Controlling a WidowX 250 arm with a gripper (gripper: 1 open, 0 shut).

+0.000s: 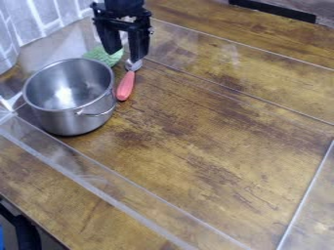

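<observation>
A steel pot (pixel 68 96) with side handles sits at the left of the wooden table. Behind it lies a green leafy or textured item (pixel 107 57), partly hidden under the black gripper (pixel 123 51), which hangs at the top left. A pink-handled utensil (pixel 125 85) with a pale end lies to the right of the pot, below the gripper. Whether the fingers are open or shut, or hold anything, I cannot tell.
The wooden table (pixel 222 127) is clear across the middle and right. Clear strips or panels run along its left, right and near edges. A dark slot or object (pixel 280 12) is at the back right edge.
</observation>
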